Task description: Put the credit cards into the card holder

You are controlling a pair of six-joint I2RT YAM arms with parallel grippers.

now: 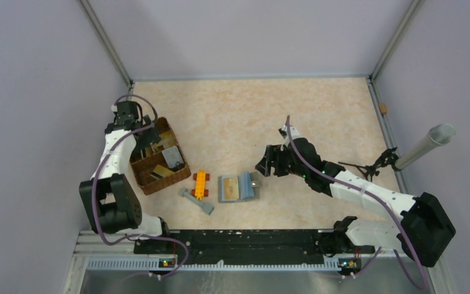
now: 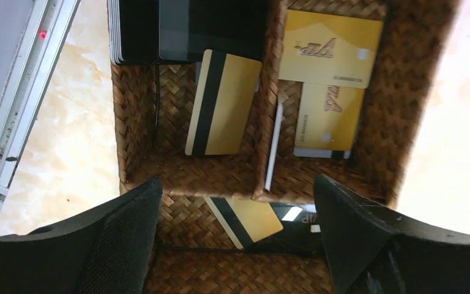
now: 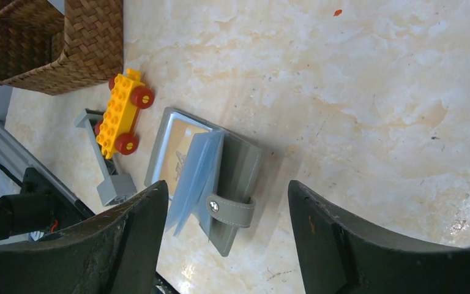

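Note:
My left gripper hangs open over the woven basket [image 2: 416, 104], whose compartments hold gold cards [image 2: 220, 104], black cards [image 2: 134, 24] and more cards below. The card holder [image 3: 238, 165] lies on the table with a gold card [image 1: 229, 188] in its left side and a blue plastic flap [image 3: 199, 165] partly raised. My right gripper is open above and to the right of the holder, nothing between its fingers.
A yellow toy car [image 1: 201, 184] and a grey tool [image 1: 196, 202] lie between basket and holder. The back and right of the table are clear, apart from a black stand [image 1: 376, 165] at the right edge.

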